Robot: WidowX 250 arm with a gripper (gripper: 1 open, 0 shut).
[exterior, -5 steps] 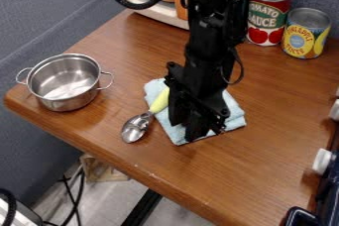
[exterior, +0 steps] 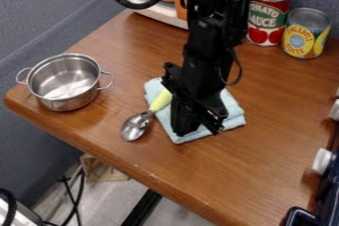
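A black robot arm hangs over the middle of the wooden table, its gripper [exterior: 193, 121] low over a folded light blue cloth [exterior: 229, 108]. The gripper's fingertips are dark and overlap one another, so their opening is unclear. A spoon with a pale yellow handle [exterior: 161, 101] lies along the cloth's left side, its metal bowl [exterior: 137, 125] on the wood. A steel pot [exterior: 63, 80] with two side handles stands at the left of the table.
Two cans, a red one [exterior: 267, 18] and a yellow one [exterior: 306, 34], stand at the back right. A dark appliance with white knobs [exterior: 322, 163] lines the right edge. The front of the table [exterior: 225, 180] is clear.
The gripper has shifted slightly to the left over the cloth since about a second ago, its fingers now closer together. The spoon and pot look unmoved.
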